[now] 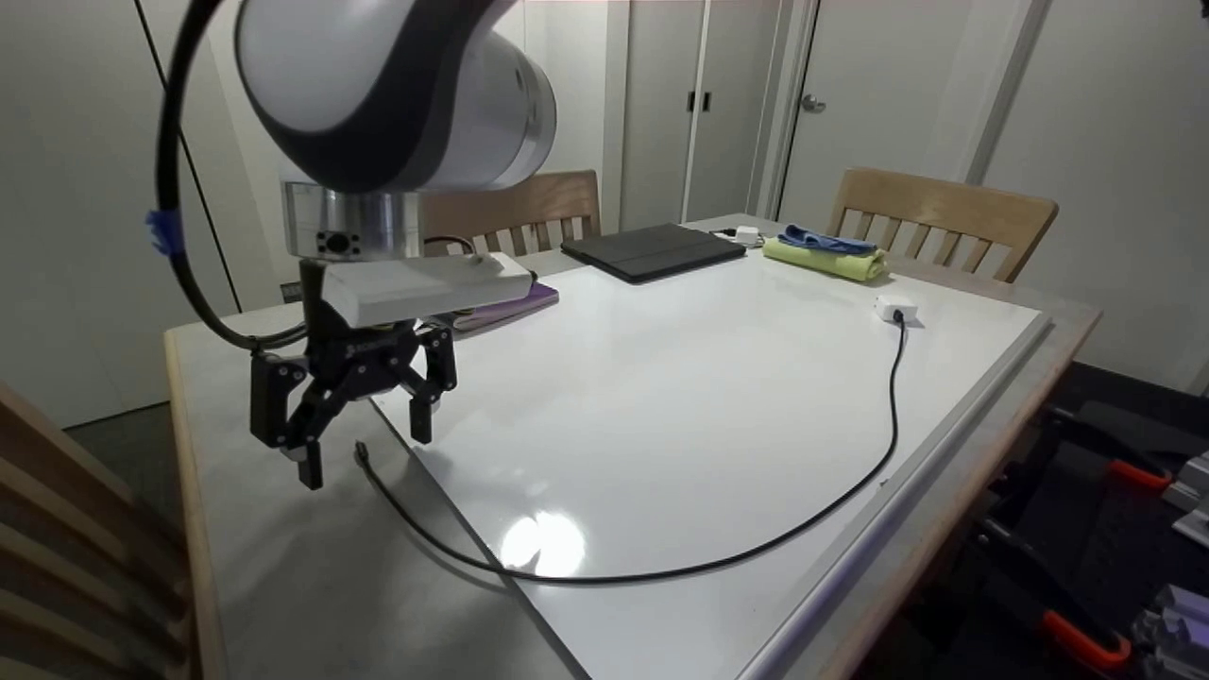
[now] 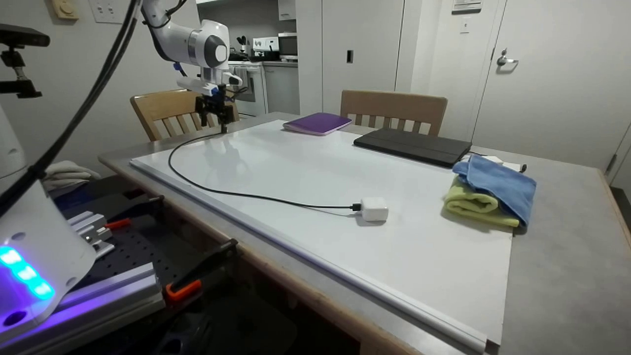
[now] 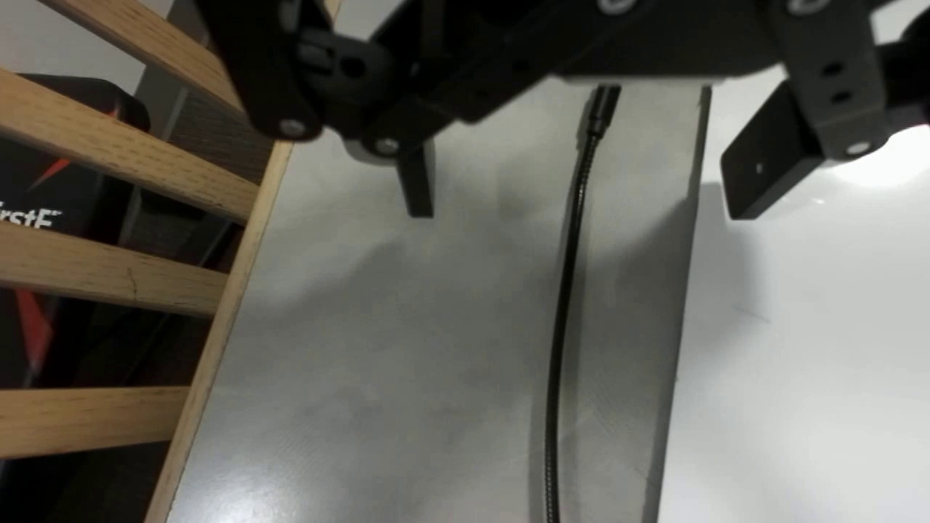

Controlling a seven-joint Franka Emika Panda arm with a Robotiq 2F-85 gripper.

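A black cable (image 1: 663,578) runs in a wide curve from a white power adapter (image 1: 895,310) across the whiteboard and off onto the bare grey tabletop. Its free plug end (image 3: 603,106) lies on the grey strip between the board's edge and the table's edge. My gripper (image 1: 365,451) hangs above that end with its fingers wide apart and nothing between them. In the wrist view the cable passes between my two fingers, which remain clear of it. Exterior view 2 shows the adapter (image 2: 374,209) on the board with the cable plugged into it.
Beyond the board's clear middle lie a purple folder (image 2: 317,123), a black flat case (image 1: 655,251) and folded blue and green cloths (image 1: 827,254). A wooden chair (image 3: 113,279) stands close against the table edge near my gripper. Metal clamps (image 2: 183,290) line the robot's side.
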